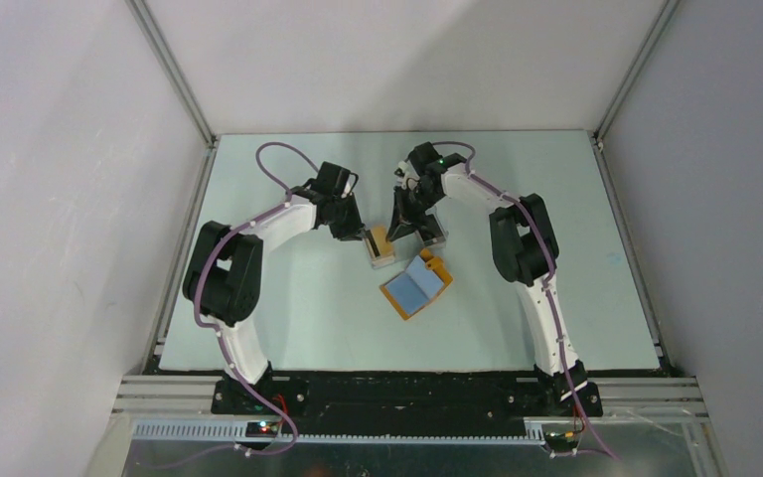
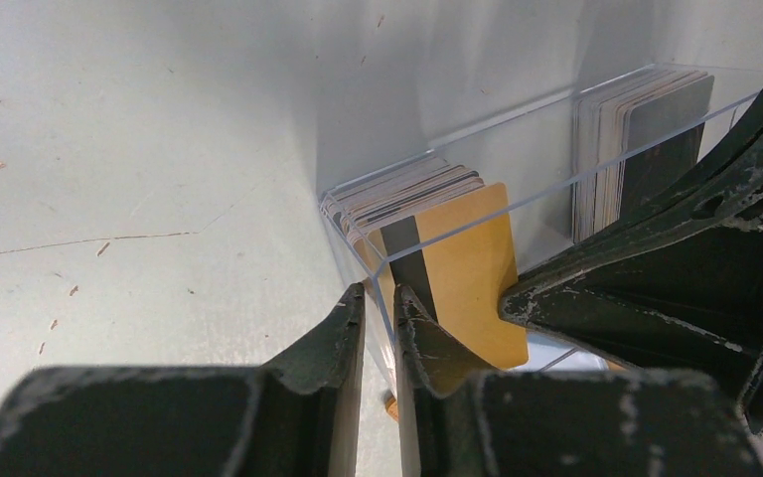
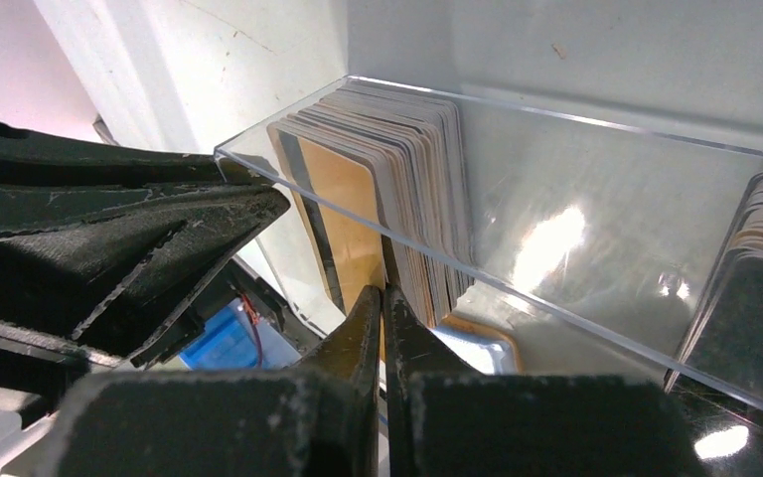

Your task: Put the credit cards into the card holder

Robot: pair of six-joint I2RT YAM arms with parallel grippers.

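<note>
A clear box (image 1: 383,263) holds gold cards (image 1: 381,240) stacked at its left end, the front one with a black stripe. At that end my left gripper is shut on the box's clear corner wall. My right gripper is shut, its tips against the edge of the front gold card (image 3: 343,214); whether a card's thin edge sits between them cannot be made out. In front of the box lies the card holder (image 1: 403,291), open, grey-blue inside with an orange-brown border.
More cards, dark-faced (image 3: 755,318), stand at the box's right end, partly under the right arm in the top view. The table (image 1: 318,318) is clear on both sides of the card holder and in front of it.
</note>
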